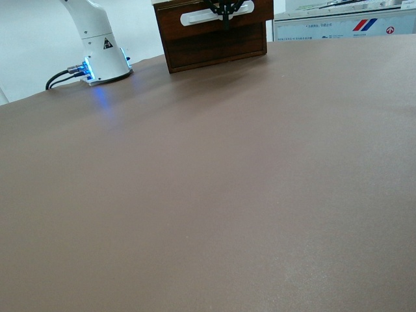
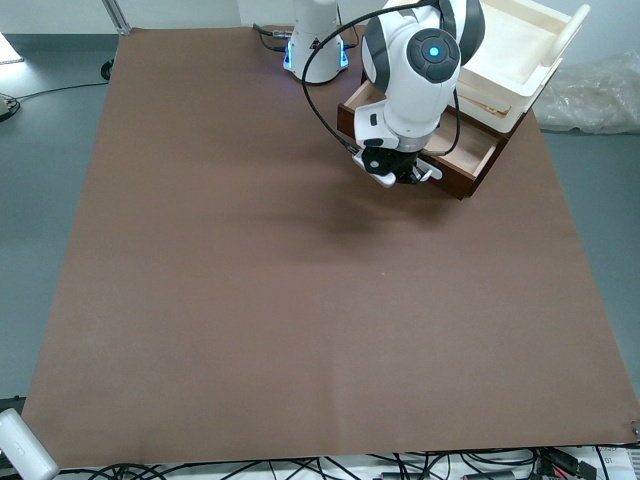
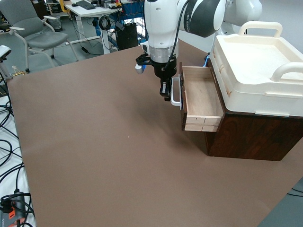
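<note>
A dark wooden drawer box stands at the table's back, its drawer [image 3: 201, 94] pulled out and empty in the part visible from the right. The black gripper [image 3: 165, 90] hangs down at the drawer's front, beside the white handle [image 3: 175, 101]; in the top view the gripper [image 1: 225, 12] is in front of the handle [image 1: 195, 18]. In the left view the arm's wrist [image 2: 400, 130] covers much of the drawer front. Whether the fingers are open, shut or on the handle is hard to make out.
A white plastic tray [image 3: 255, 71] rests on the box. The arm's base [image 1: 104, 58] stands left of it in the top view, with cables. The rest of the brown table [image 2: 320, 300] is bare. Cables run along the near edge.
</note>
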